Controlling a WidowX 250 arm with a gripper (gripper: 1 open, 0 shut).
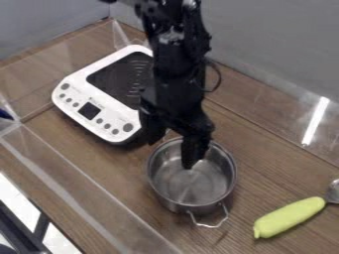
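Note:
My black gripper [176, 139] hangs in the middle of the camera view, its fingers apart over the back part of a steel pot [197, 182] with side handles, nothing seen between them. The arm hides part of the pot's rear rim and part of a white induction cooker [82, 98] with a dark top, which stands to the left of the pot.
A light green vegetable-like object [288, 216] lies at the lower right, beside a metal utensil [332, 190] at the right edge. Clear panels edge the left and back.

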